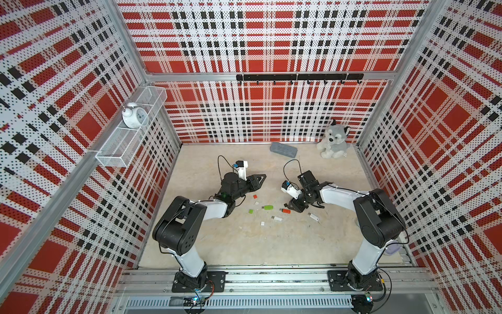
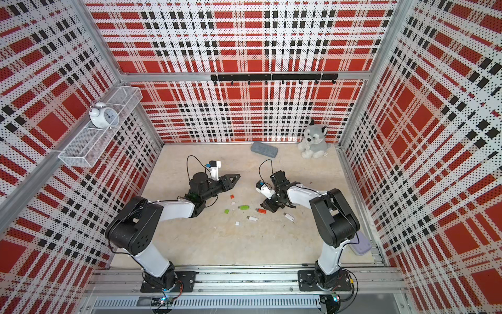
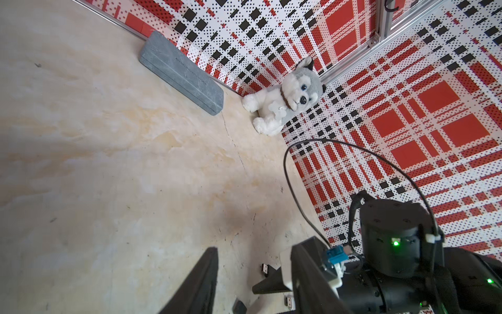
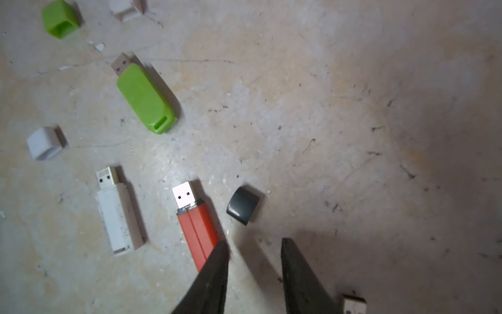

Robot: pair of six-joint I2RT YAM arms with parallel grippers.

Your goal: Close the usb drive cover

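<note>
Below my right gripper lie a red USB drive (image 4: 197, 233), a white drive (image 4: 117, 217) and a green drive (image 4: 146, 99), connectors bare. A black cap (image 4: 242, 205) is beside the red drive; a green cap (image 4: 60, 18) and white cap (image 4: 44, 143) lie further off, and a small red piece (image 1: 255, 196) shows in the top left view. The right fingers are apart with nothing between them. My left gripper is part open above the table, left of the right one, nothing held between its fingers.
A grey case (image 3: 180, 73) and a plush husky (image 3: 282, 102) sit at the back wall. A wire shelf (image 1: 112, 158) with a clock hangs on the left wall. A purple case (image 2: 360, 245) lies at the front right. The back middle of the table is mostly clear.
</note>
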